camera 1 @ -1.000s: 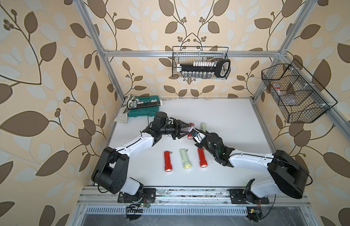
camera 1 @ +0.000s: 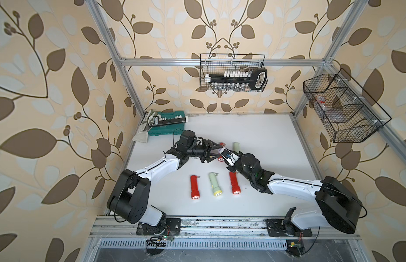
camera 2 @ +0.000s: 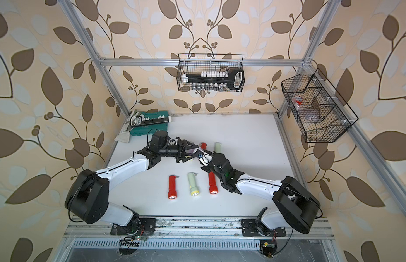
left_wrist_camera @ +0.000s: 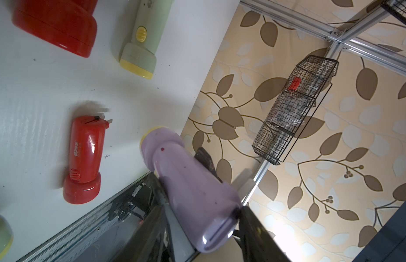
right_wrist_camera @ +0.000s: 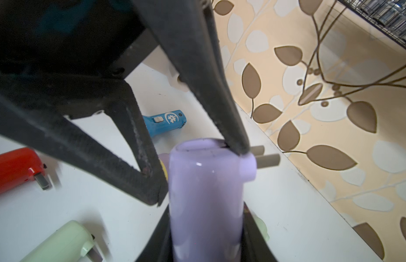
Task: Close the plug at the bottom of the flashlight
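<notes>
The lilac flashlight (right_wrist_camera: pixel 207 205) stands end-up in the right wrist view, with my right gripper shut on its body. At its upper end two flat grey plug prongs (right_wrist_camera: pixel 267 160) jut out sideways from a round lilac hinge (right_wrist_camera: pixel 247 168). My left gripper reaches in from above, its fingers apart. One fingertip (right_wrist_camera: pixel 240 146) is at the flashlight's end edge beside the hinge; the other hangs on the opposite side. In the left wrist view the flashlight (left_wrist_camera: pixel 189 183) slants toward the camera, its end between my left fingers; the prongs are not clear there.
Two red flashlights (camera 1: pixel 194 187) and a pale green one (camera 1: pixel 215 183) lie along the front of the table. More lie behind the grippers, including a green one (camera 1: pixel 236 147). A green case (camera 1: pixel 165 128) sits back left. The table's right side is clear.
My left arm has shifted very slightly near the flashlight's end. The right arm's elbow has moved a little to the right; the flashlight stays in about the same place.
</notes>
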